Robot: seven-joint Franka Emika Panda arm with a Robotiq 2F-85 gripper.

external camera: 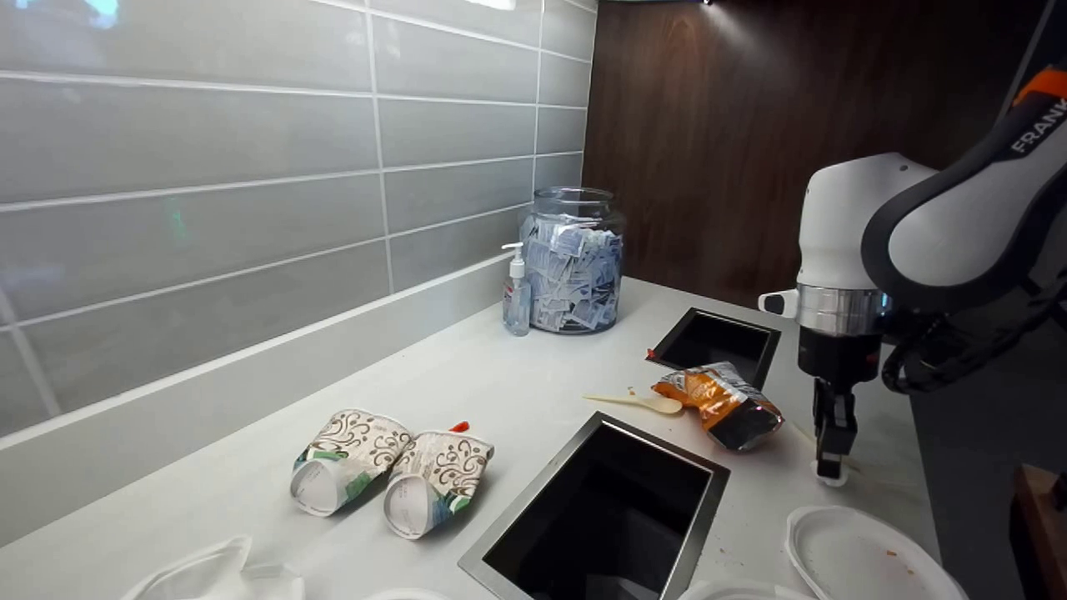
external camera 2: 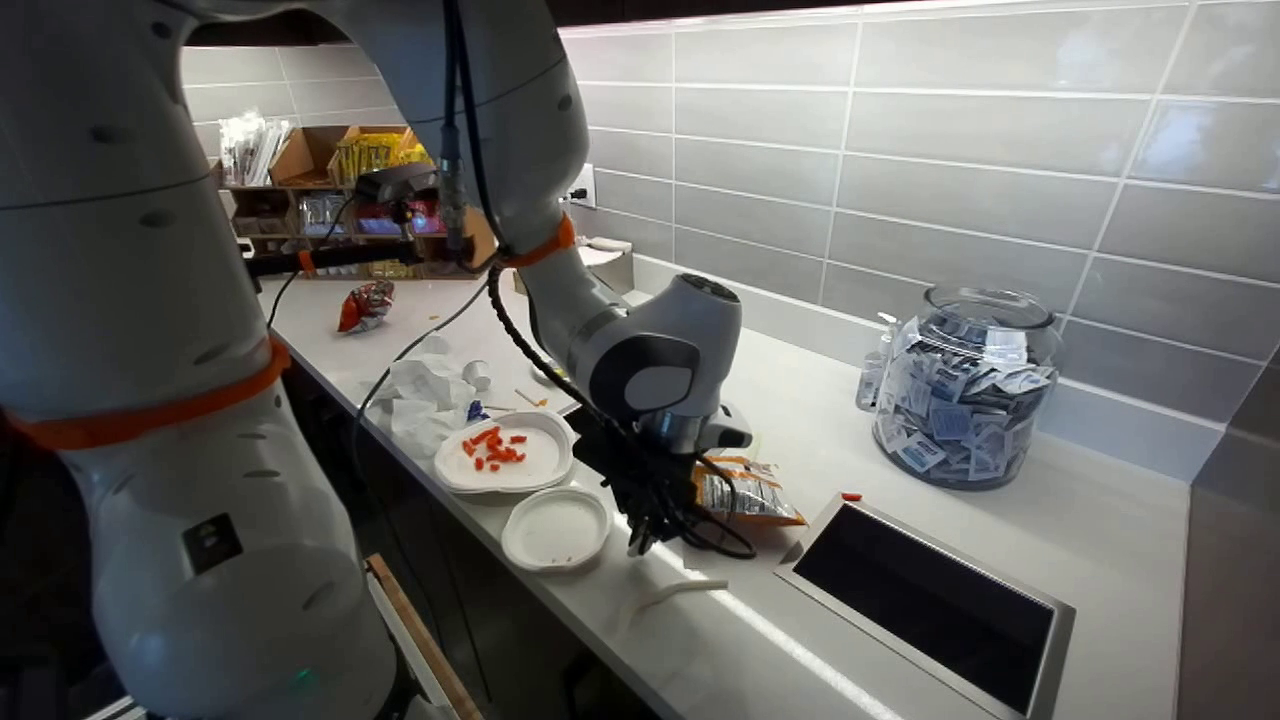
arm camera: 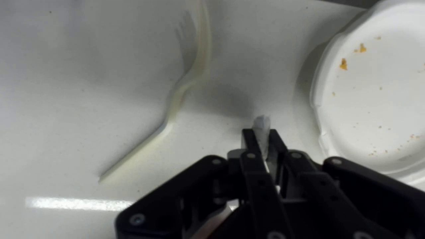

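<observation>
My gripper (external camera: pixel 832 462) points straight down low over the right side of the counter, shut on a small white crumpled piece (arm camera: pixel 261 121). In the wrist view its tip pokes out between the dark fingers; the rest of it is covered by them, so I cannot tell what it is. The same white piece (external camera: pixel 830 477) shows just beneath the fingers in exterior view 1. A pale fork (arm camera: pixel 175 101) lies loose on the counter, apart from the gripper. On the gripper's other side is a white plate (arm camera: pixel 370 103) with a few orange crumbs.
An orange chip bag (external camera: pixel 722 402) and a pale spoon (external camera: pixel 650 402) lie nearby. Two dark framed openings (external camera: pixel 620 510) break the counter surface. Two patterned cups (external camera: pixel 360 445) lie on their sides, and a tall jar of packets (external camera: pixel 575 265) stands by the wall.
</observation>
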